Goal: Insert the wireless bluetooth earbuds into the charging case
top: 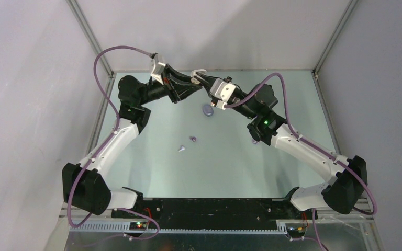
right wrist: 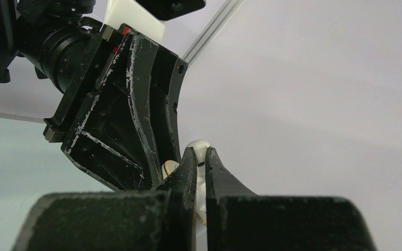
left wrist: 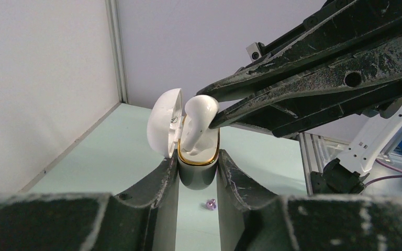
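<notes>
The white charging case (left wrist: 162, 123), gold-rimmed with its lid open, is held upright in my left gripper, raised near the back of the table. My right gripper is shut on a white earbud (left wrist: 201, 112) right at the case's mouth; its stem points down into the case, though how deep it sits cannot be seen exactly. In the top view both grippers (top: 194, 81) meet at the case. A small white piece (top: 181, 148), perhaps the other earbud, lies on the table.
A blue-grey oval object (top: 208, 110) lies below the grippers. Small purple pieces (top: 193, 139) (top: 255, 141) are on the table (top: 220, 167), which is otherwise clear. Walls stand close at the back and sides.
</notes>
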